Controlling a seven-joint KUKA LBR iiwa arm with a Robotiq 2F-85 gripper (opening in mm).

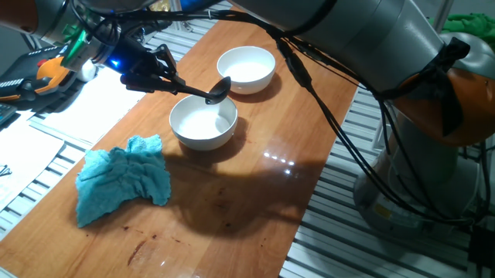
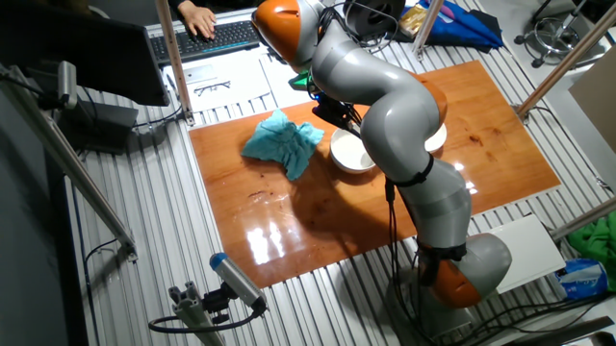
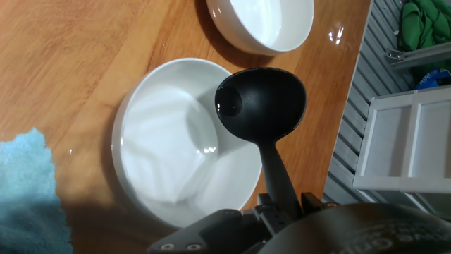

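A black ladle (image 3: 261,106) juts from my gripper, which is shut on its handle. In exterior view 1 the ladle's bowl (image 1: 220,90) hangs above the far rim of the nearer white bowl (image 1: 203,123), apart from the table. From the wrist, a small dark wet-looking spot shows inside the ladle, and the nearer bowl (image 3: 169,141) lies below and to its left. A second white bowl (image 1: 246,69) stands farther back on the table. Whether either white bowl holds clear liquid I cannot tell.
A crumpled teal cloth (image 1: 124,179) lies on the wooden table (image 1: 255,224), beside the nearer bowl. The table's front part is clear. A person's hand (image 2: 197,19) rests at a keyboard (image 2: 217,40) beyond the table. Cables (image 1: 332,116) hang along the arm.
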